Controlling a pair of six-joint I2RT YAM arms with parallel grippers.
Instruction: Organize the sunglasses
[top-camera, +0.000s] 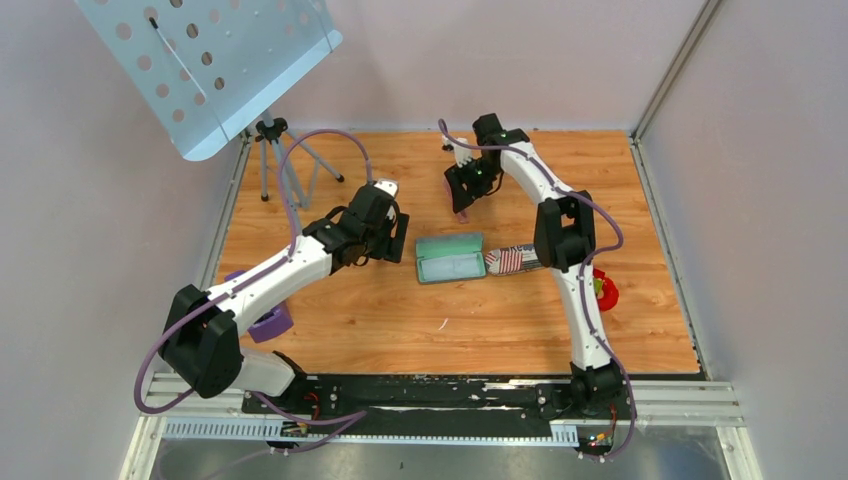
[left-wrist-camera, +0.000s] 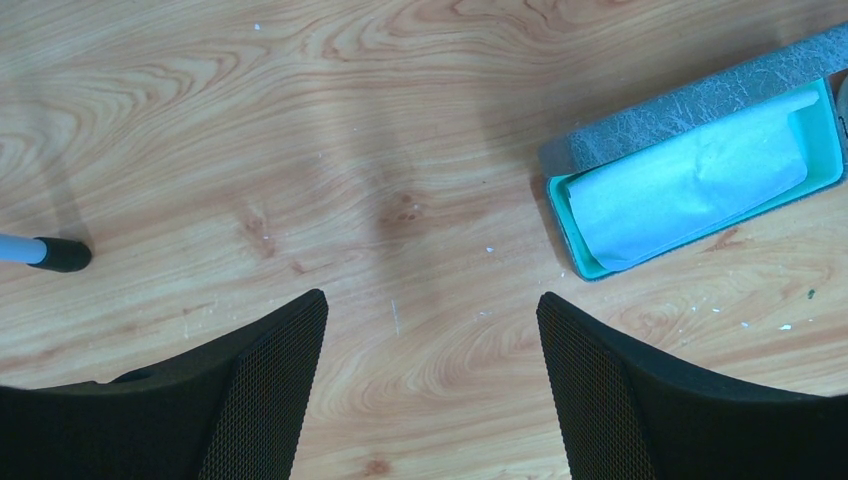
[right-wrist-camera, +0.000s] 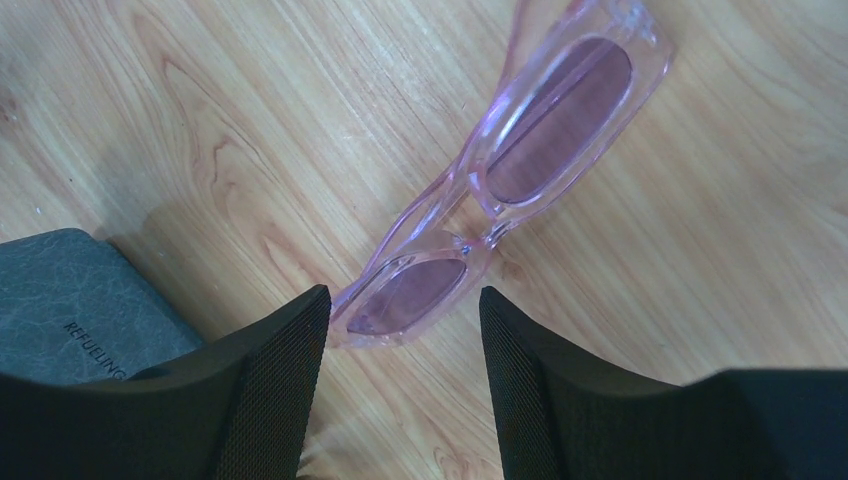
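Pink translucent sunglasses (right-wrist-camera: 480, 215) lie on the table in the right wrist view, with one lens close to the gap between my right gripper's fingers. The right gripper is open and holds nothing; from the top, it hides much of the sunglasses (top-camera: 461, 215). An open glasses case (top-camera: 450, 268), teal inside, stands at the table's middle with a pale cloth (left-wrist-camera: 690, 185) in it. My left gripper is open and empty, over bare table to the left of the case.
Right of the case lies a striped pouch (top-camera: 513, 260). A red object (top-camera: 606, 290) sits beyond the right arm, and a purple object (top-camera: 270, 322) is partly behind the left arm. Tripod legs (top-camera: 290, 170) stand at the back left. The front middle is mostly clear.
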